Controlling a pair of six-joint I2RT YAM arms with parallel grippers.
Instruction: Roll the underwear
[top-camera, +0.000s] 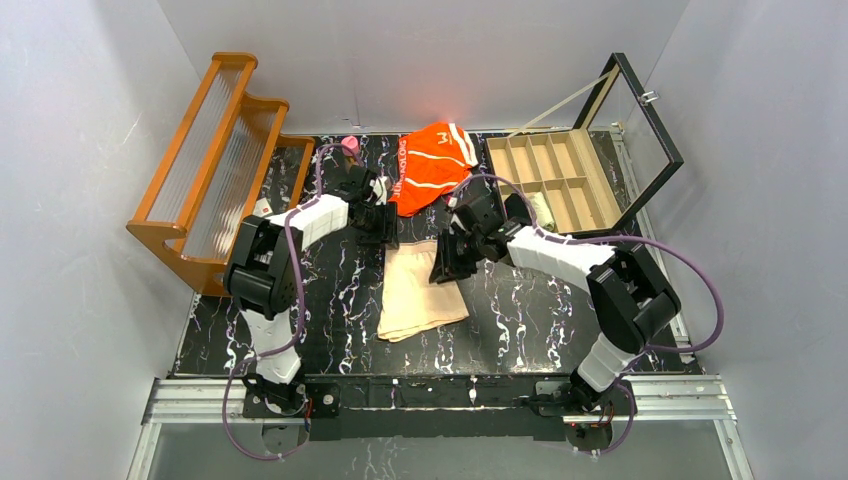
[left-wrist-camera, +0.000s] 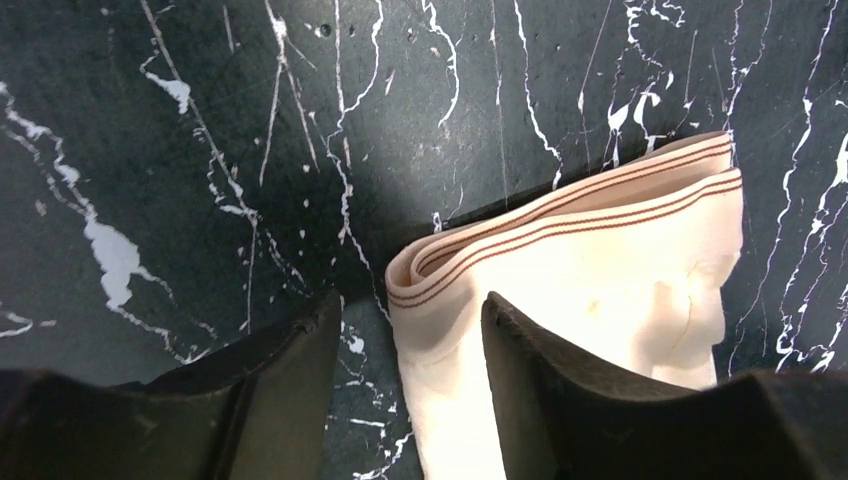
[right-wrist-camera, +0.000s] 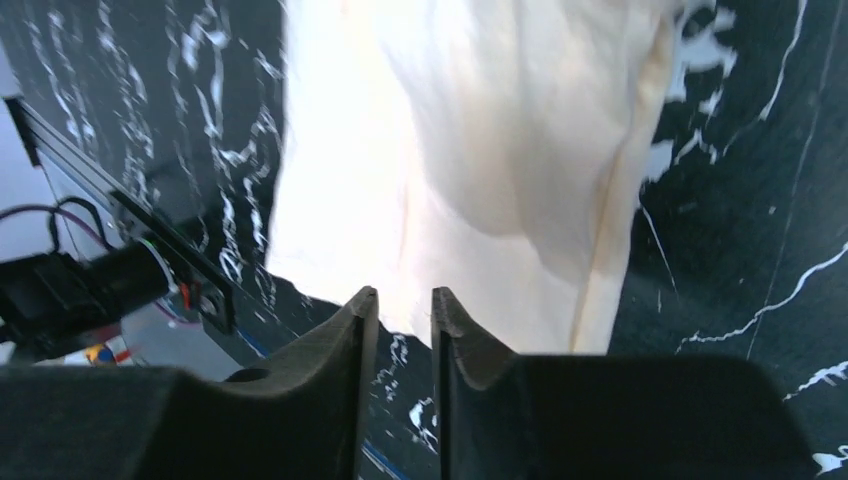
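The cream underwear (top-camera: 418, 300) lies folded and flat on the dark marbled table. In the left wrist view its brown-striped waistband (left-wrist-camera: 590, 220) shows as an open double fold. My left gripper stands open at the waistband's left corner, one finger over the cloth and the other over bare table. My right gripper (top-camera: 440, 272) is over the garment's right side. Its fingertips (right-wrist-camera: 450, 300) are close together with a narrow gap; whether they pinch any cloth cannot be made out.
Behind the underwear lies an orange garment (top-camera: 433, 165). A divided wooden box (top-camera: 560, 165) with its lid raised stands at back right, a wooden rack (top-camera: 215, 170) at left. In front of the cloth the table is clear.
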